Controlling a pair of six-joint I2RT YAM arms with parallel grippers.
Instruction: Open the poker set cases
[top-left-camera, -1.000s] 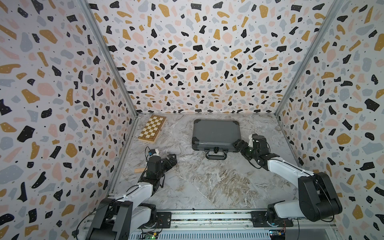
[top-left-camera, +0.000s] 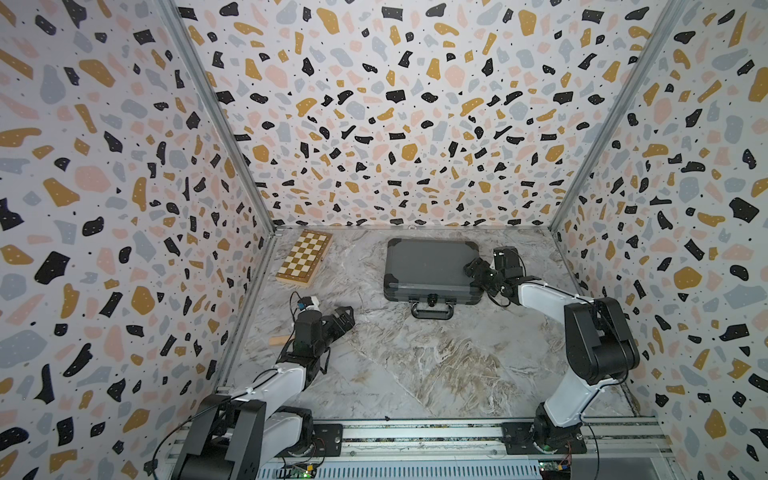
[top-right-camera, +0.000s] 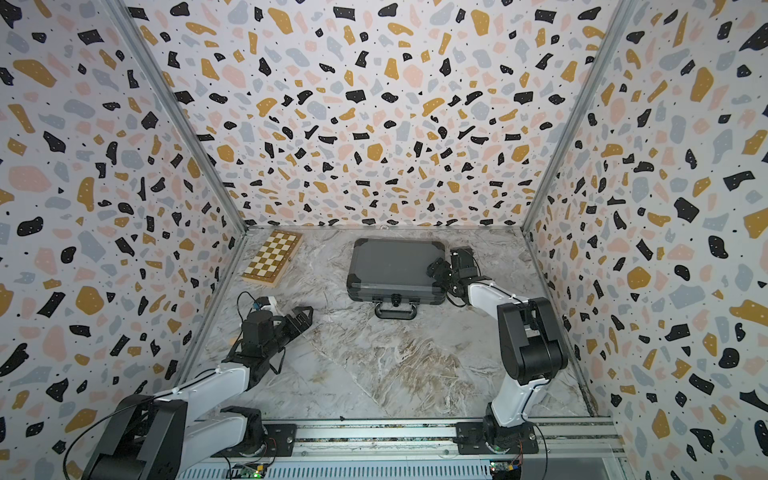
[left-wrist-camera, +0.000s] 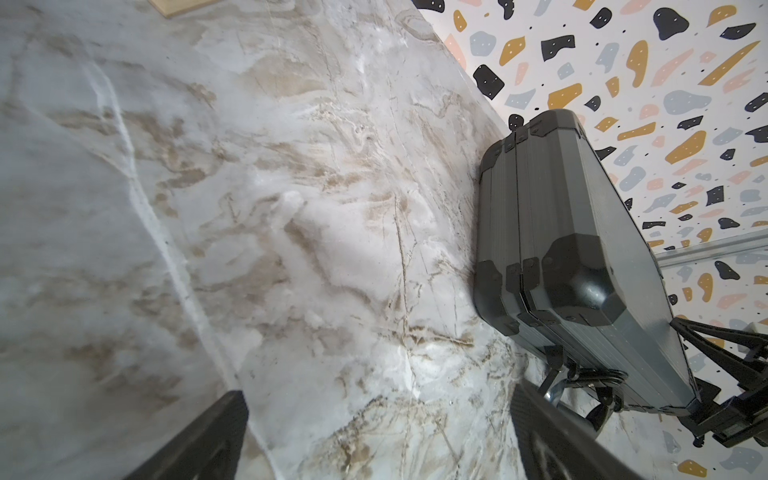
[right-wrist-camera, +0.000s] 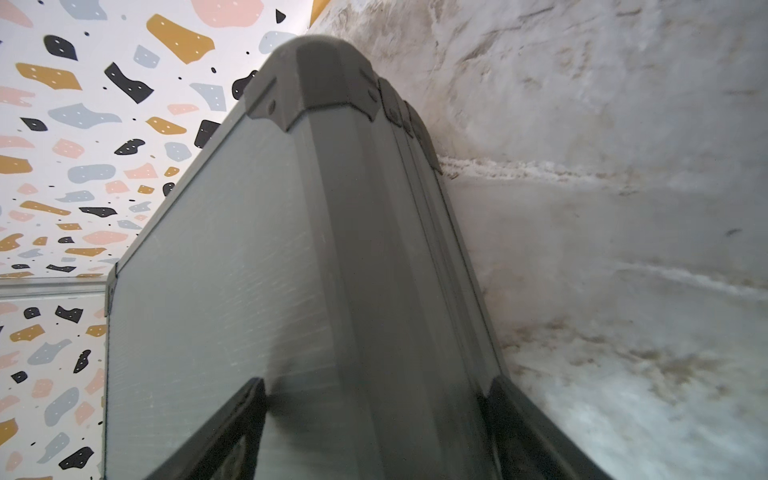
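Note:
A grey case with black corners lies flat at the back middle of the table, lid down. Its handle faces the front, and a black latch sits above it. My right gripper is open over the case's right edge: one finger is above the lid, the other alongside the side wall. Whether both touch the case cannot be told. In the left wrist view, the case shows its lid seam closed. My left gripper stands open and empty at the front left.
A wooden chessboard box lies at the back left. A pale wooden piece shows partly behind the left arm. The marble tabletop is clear in front of the case. A patterned wall rises behind it.
My right gripper has moved toward the back along the case's right side, from near its front right corner. The case and the left arm have not visibly moved.

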